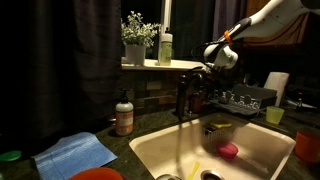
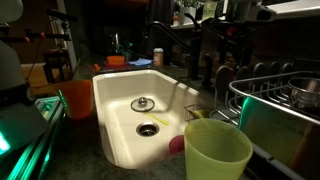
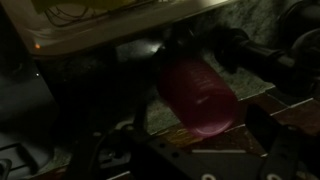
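Observation:
In the wrist view, a red bottle [image 3: 200,95] with a pale pinkish-red top lies just ahead of my gripper. The fingers stand apart, one to each side of the bottle's near end, so the gripper is open. Whether either finger touches the bottle cannot be made out in the dark. From the first exterior view, the same dark red bottle [image 1: 196,102] appears behind the sink beside the black faucet [image 1: 181,97]. My arm [image 1: 222,58] reaches in from the upper right, its gripper dim against the window.
The white sink [image 2: 122,118] holds a red item [image 1: 228,151]. A dish rack [image 1: 250,96] stands to its right, near a yellow-green cup [image 2: 217,150] and an orange container [image 1: 307,147]. A soap bottle [image 1: 124,116] and blue cloth [image 1: 73,155] lie left.

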